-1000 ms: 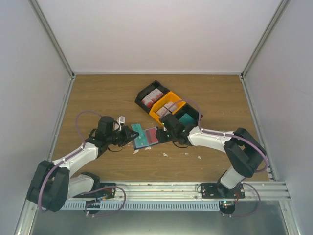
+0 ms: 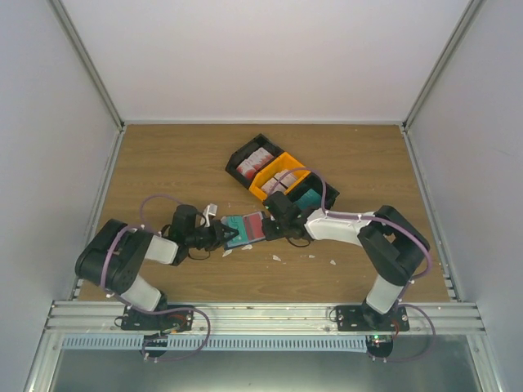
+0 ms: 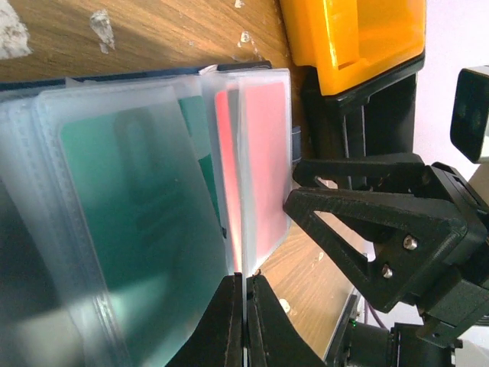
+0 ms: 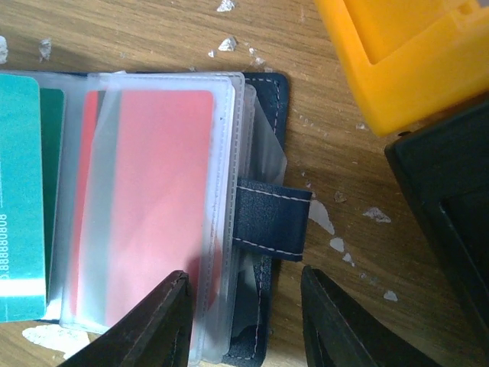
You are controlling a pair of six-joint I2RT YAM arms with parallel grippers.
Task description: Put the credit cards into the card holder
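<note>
The card holder (image 2: 254, 228) lies open on the table, its clear sleeves holding red cards (image 4: 157, 199) and teal cards (image 3: 137, 222). My left gripper is shut at the holder, its fingertips at a clear sleeve edge; whether anything thin is between them is unclear. My right gripper is part open over the holder's right edge, one finger on or just above the red card's sleeve, the other beside the dark strap (image 4: 271, 218). In the left wrist view it shows at the right, close to the red sleeve.
A yellow bin (image 2: 264, 181) and dark bins (image 2: 237, 153) with cards stand behind the holder, the nearest close to my right gripper. Small white flakes lie on the table. The table's left and right areas are clear.
My left arm's elbow has swung inward and its gripper has moved clearly down over the holder. The right arm has moved slightly, its gripper staying by the holder's right edge.
</note>
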